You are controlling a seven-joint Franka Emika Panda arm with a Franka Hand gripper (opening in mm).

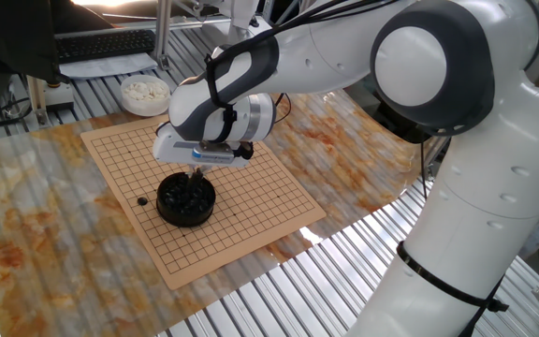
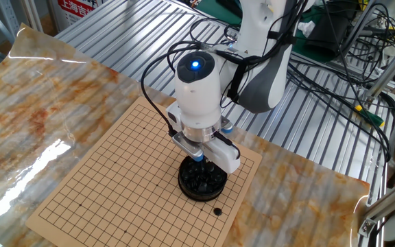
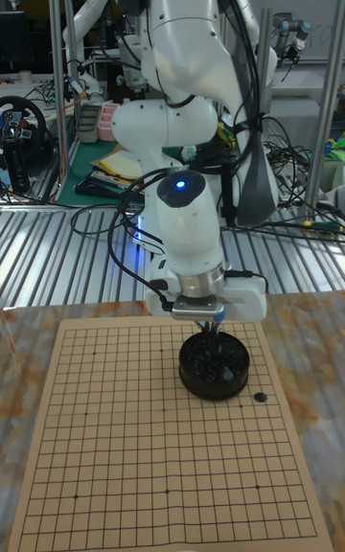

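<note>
A round black bowl (image 1: 186, 213) filled with black stones (image 1: 187, 194) stands on the wooden grid board (image 1: 251, 220). From above, my gripper (image 1: 195, 178) points down into the bowl's top, at the stones, its fingers drawn together. Whether a stone is pinched between the fingertips cannot be told, as they are small and dark against the pile. In the second exterior view the gripper body partly covers the far side of the bowl (image 2: 202, 194). One loose black stone (image 2: 217, 211) lies on the board beside the bowl, also visible as a stone (image 3: 262, 398) in the third view.
A clear tub of white stones (image 1: 145, 95) sits behind the board, near a keyboard (image 1: 106, 45). Most of the board is bare. The marbled table sheet (image 1: 45, 225) around it is free, and metal slats (image 2: 129, 41) run beyond its edge.
</note>
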